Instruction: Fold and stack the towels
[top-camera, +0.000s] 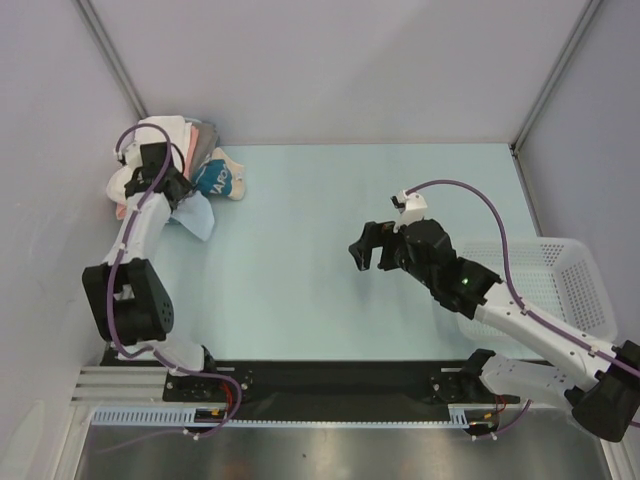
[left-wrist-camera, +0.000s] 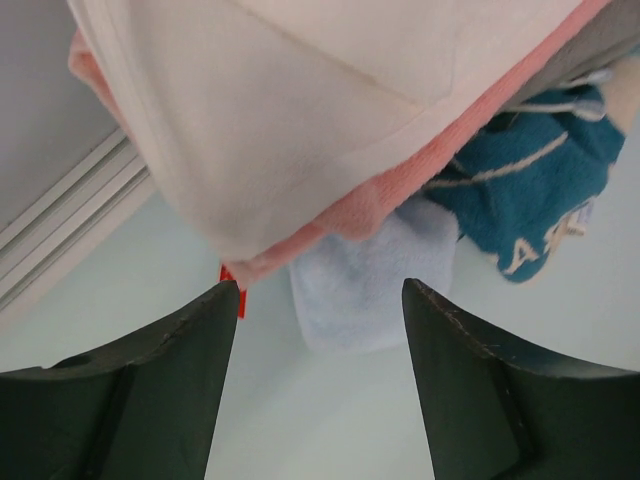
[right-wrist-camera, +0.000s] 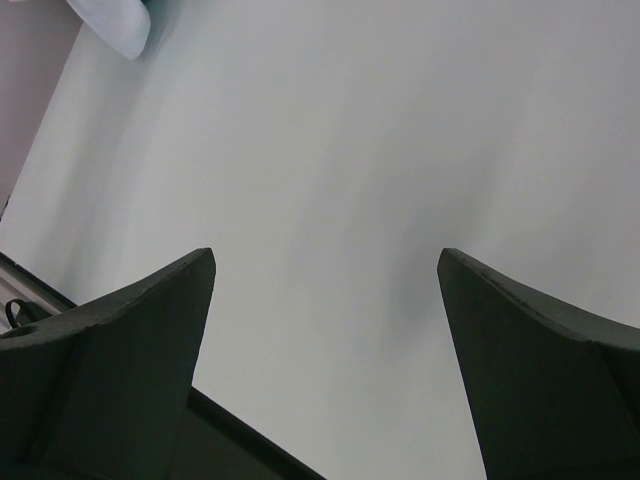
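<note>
Towels lie piled at the far left of the table, a white towel (top-camera: 170, 128) on top, with a pink towel (left-wrist-camera: 375, 203) and a grey towel (top-camera: 206, 140) showing at its edge. A light blue cloth pokes out from beneath, and its corner (right-wrist-camera: 118, 22) shows in the right wrist view. My left gripper (top-camera: 183, 200) is over the pile's front edge, its fingers (left-wrist-camera: 205, 320) apart on either side of the light blue cloth. No grip on it shows. Over bare table, my right gripper (top-camera: 368, 250) stands open and empty.
A teal lettered cloth (top-camera: 213, 178) and a beige piece (top-camera: 237, 175) lie right of the pile. An empty white basket (top-camera: 585, 285) stands at the right, partly behind the right arm. The middle of the table (top-camera: 300, 230) is bare.
</note>
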